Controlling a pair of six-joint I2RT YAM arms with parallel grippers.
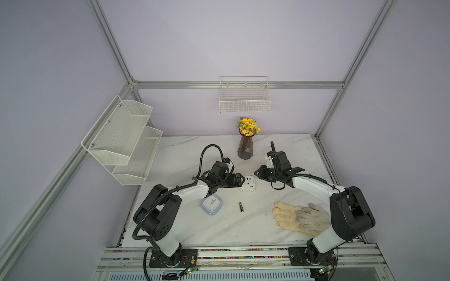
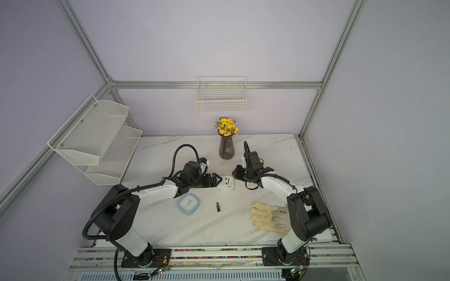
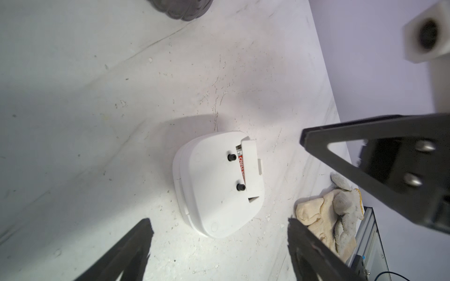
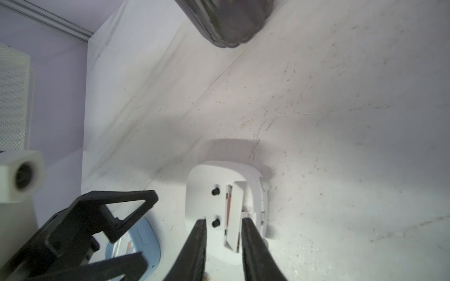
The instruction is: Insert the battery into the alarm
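Note:
The white alarm [image 1: 248, 186] sits mid-table, its top slot holding a red battery [image 3: 241, 164], visible in both wrist views, beside a white flap. A second battery [image 1: 241, 207] lies on the table in front of it. My left gripper hovers over the alarm from the left, its fingers apart with nothing between them. My right gripper hangs at the alarm's right side in the top views; its fingers stand apart over the alarm in the right wrist view, nothing held.
A blue clock with a white face [image 1: 211, 204] lies front left, gloves [image 1: 293, 215] front right. A vase of flowers [image 1: 246, 146] stands behind the alarm. A white mesh rack [image 1: 121, 145] hangs at the left.

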